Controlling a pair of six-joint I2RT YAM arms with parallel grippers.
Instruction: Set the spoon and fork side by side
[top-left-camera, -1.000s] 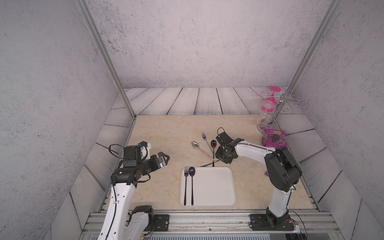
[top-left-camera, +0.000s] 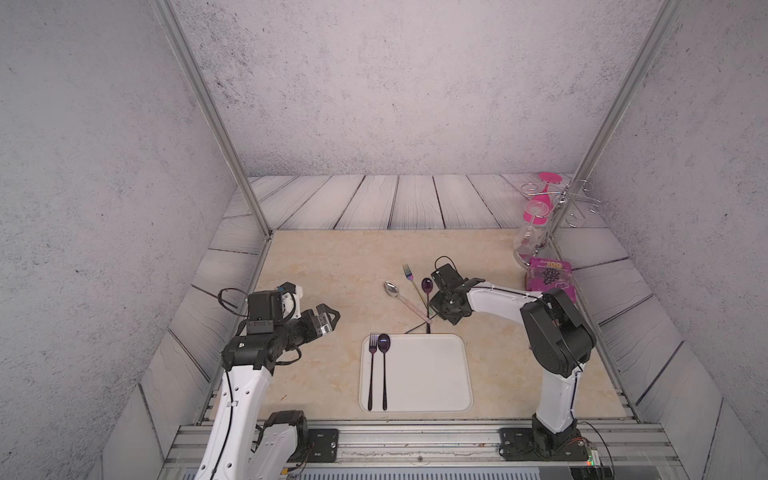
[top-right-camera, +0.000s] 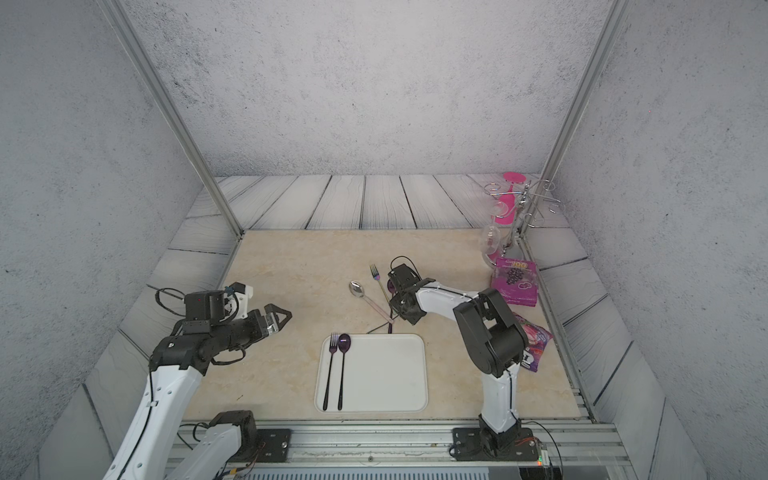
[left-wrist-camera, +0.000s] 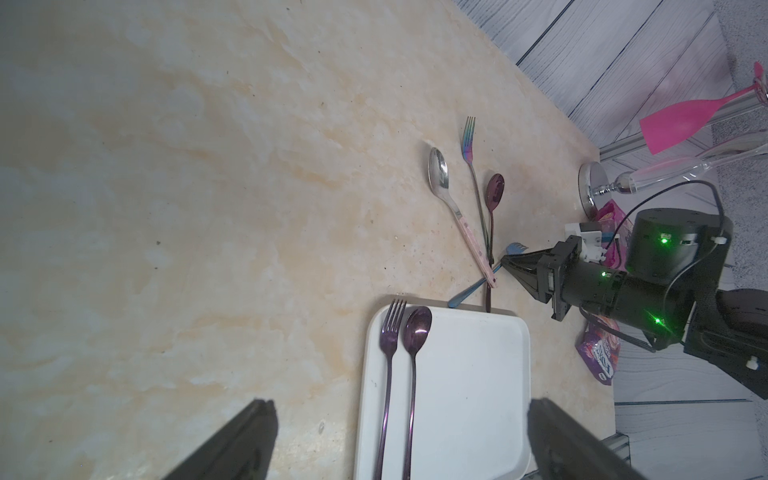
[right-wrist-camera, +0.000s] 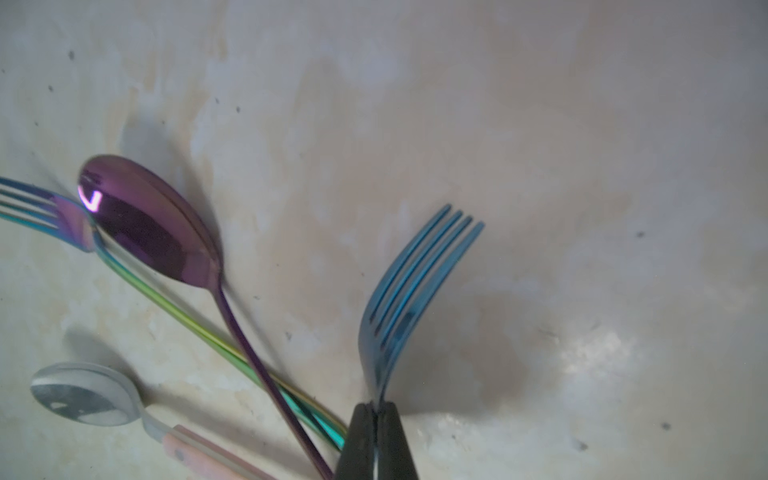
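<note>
My right gripper is shut on the blue fork (right-wrist-camera: 392, 320) just below its head, with the tines sticking out beyond the fingertips. The fork's handle (left-wrist-camera: 465, 296) runs under the crossed cutlery toward the tray's back edge. Beside it lie a purple spoon (right-wrist-camera: 148, 220), a rainbow fork (right-wrist-camera: 172, 308) and a silver spoon (right-wrist-camera: 84, 393) with a pink handle, their lower ends crossing. On the white tray (top-left-camera: 428, 372) a dark purple fork (top-left-camera: 372, 372) and a purple spoon (top-left-camera: 384, 344) lie parallel on the left. My left gripper stands open and empty, left of the tray.
A metal rack (top-left-camera: 564, 196) with a pink and a clear stemmed glass stands at the back right. Purple packages (top-right-camera: 514, 281) lie along the right edge. The tray's right half is otherwise bare, and the table's left and back areas are clear.
The left arm has stayed nearly still.
</note>
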